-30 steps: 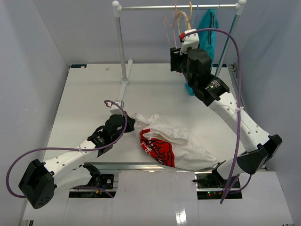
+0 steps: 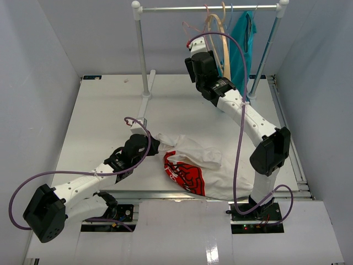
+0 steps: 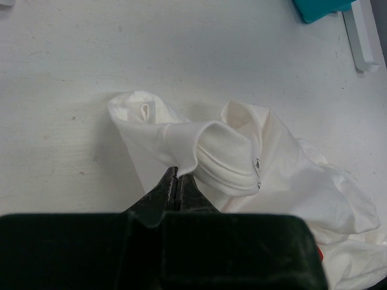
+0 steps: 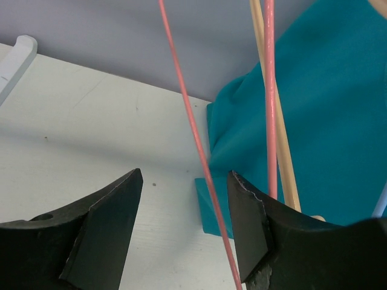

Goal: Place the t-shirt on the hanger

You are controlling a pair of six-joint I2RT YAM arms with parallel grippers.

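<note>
The white T-shirt (image 2: 209, 171) with a red print lies crumpled on the table below the rack. My left gripper (image 2: 155, 147) is at its upper left corner, shut on a fold of the white cloth (image 3: 181, 145). My right gripper (image 2: 196, 66) is up among the hangers, open in the right wrist view, with a pink hanger (image 4: 199, 145) running between its fingers. A second pink rod (image 4: 270, 109) and a wooden hanger (image 4: 284, 157) are just beside the right finger.
The rack's bar (image 2: 182, 9) holds several hangers and a teal garment (image 2: 240, 49) at the right, behind the right gripper. The table's left side is clear.
My right arm has swung left and up, bringing its gripper from beside the teal garment in among the pink and wooden hangers. The left arm and shirt are nearly unchanged.
</note>
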